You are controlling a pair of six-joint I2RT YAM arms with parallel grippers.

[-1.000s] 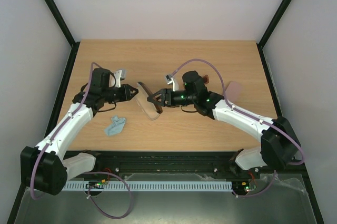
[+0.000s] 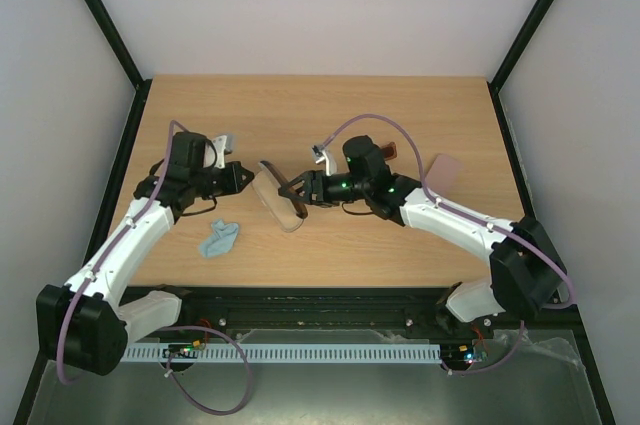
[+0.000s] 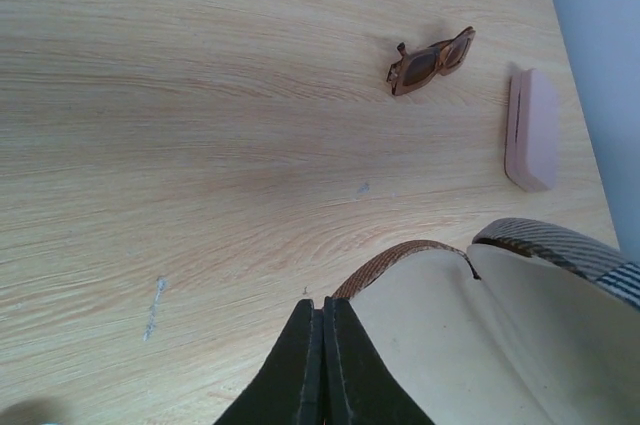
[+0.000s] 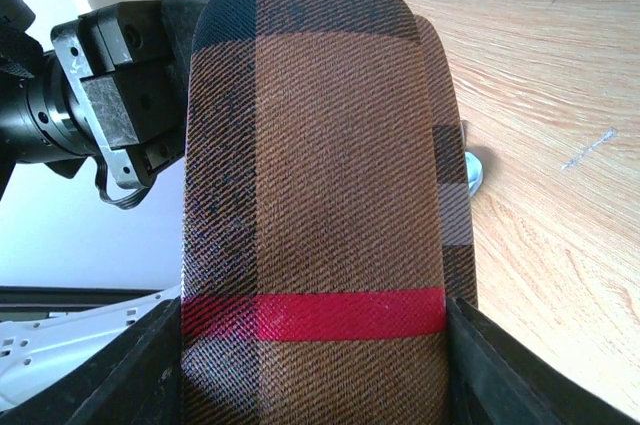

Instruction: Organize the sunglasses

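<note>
My right gripper (image 2: 289,188) is shut on an open glasses case (image 4: 318,195), plaid outside and cream inside, held above the table and filling much of the right wrist view. My left gripper is shut, nothing visible between its fingertips, just left of the case beside its cream interior. Brown sunglasses (image 3: 430,63) lie on the table toward the back right, partly hidden by my right arm in the top view.
A pink case (image 2: 444,173) lies at the right of the table (image 2: 300,105). A light blue cloth (image 2: 219,237) lies at the front left. The back middle is clear.
My left gripper has drawn back very slightly to the left from the case. The right gripper and case are almost still.
</note>
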